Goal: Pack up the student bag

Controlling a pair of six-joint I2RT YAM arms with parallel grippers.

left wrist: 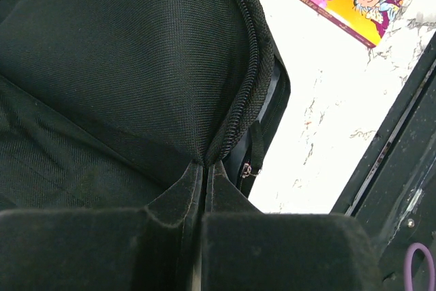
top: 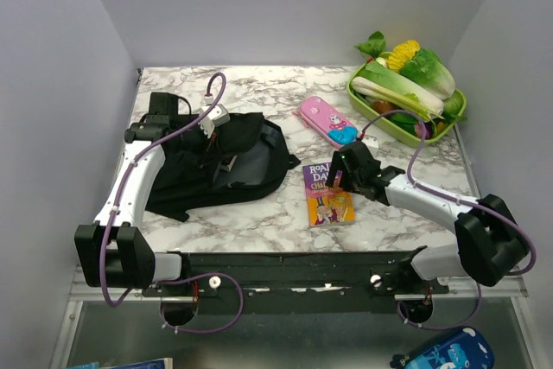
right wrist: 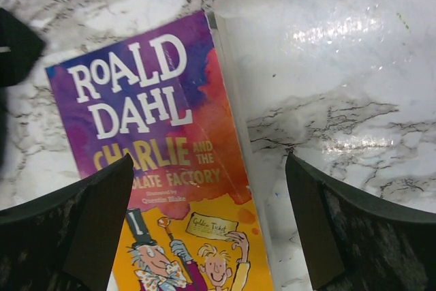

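The black student bag [top: 251, 168] lies on its back on the left of the table, its mouth open. My left gripper is shut on the zippered edge of the bag's flap, where the fabric gathers to the fingertips. Part of a book [top: 227, 163] shows inside the bag. A Roald Dahl book [right wrist: 157, 148], purple and orange, lies flat in mid-table. Above it my right gripper stands open, one finger over the cover's left side and the other beyond its right edge. A pink pencil case [top: 323, 116] rests behind the book.
A green basket [top: 400, 133] of vegetables stands at the back right. A blue patterned case [top: 451, 352] lies below the table's front edge. Marble is clear between the bag and the book, and at the front right.
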